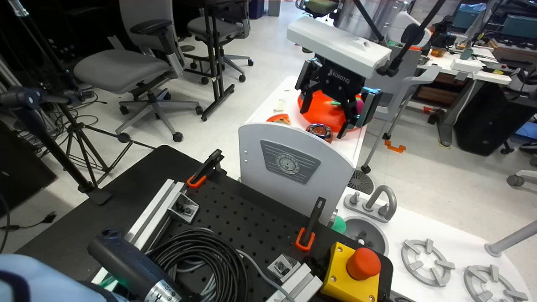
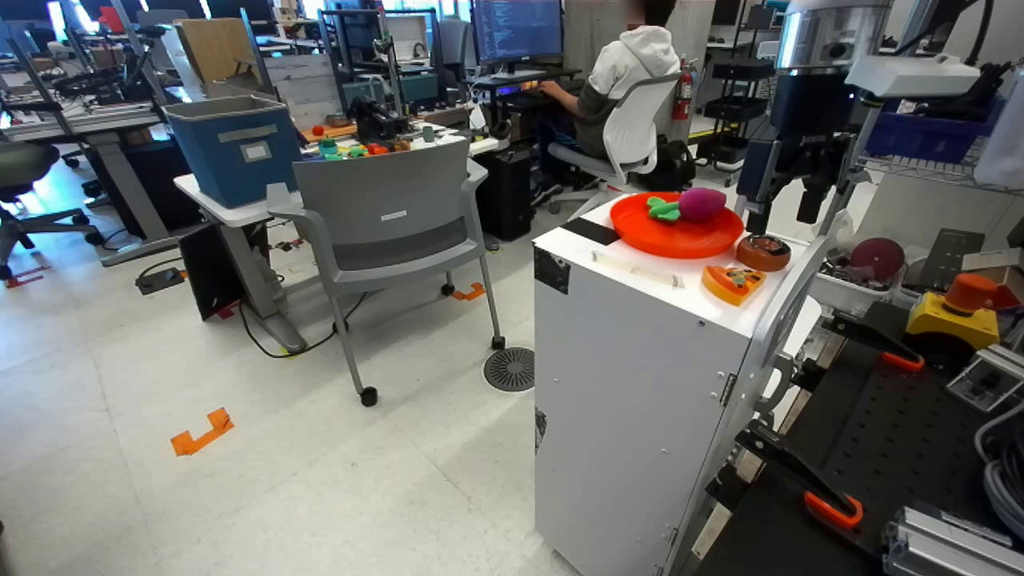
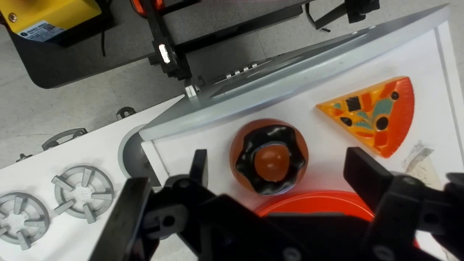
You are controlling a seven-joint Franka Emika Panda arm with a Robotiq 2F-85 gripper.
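Observation:
My gripper is open, with nothing held between its fingers. In the wrist view a brown toy donut [image 3: 272, 162] with black icing lies below, between the two fingertips as seen from there. From the side, the gripper [image 2: 785, 213] hangs above the donut [image 2: 764, 251], apart from it. A toy pizza slice [image 3: 374, 114] rests on the white top close to the donut. Behind them is an orange-red plate [image 2: 638, 234], on which sits a purple toy eggplant [image 2: 702, 203] with a green stem. In exterior view 1 the gripper [image 1: 324, 120] partly covers plate and eggplant.
A grey upright panel [image 1: 256, 168] borders the white top [image 2: 614, 274] near the donut. To one side are a toy sink [image 1: 365, 236], faucet [image 1: 382, 201] and burners [image 1: 428, 261]. Clamps [image 1: 312, 221] and an emergency stop [image 1: 363, 264] occupy the black table.

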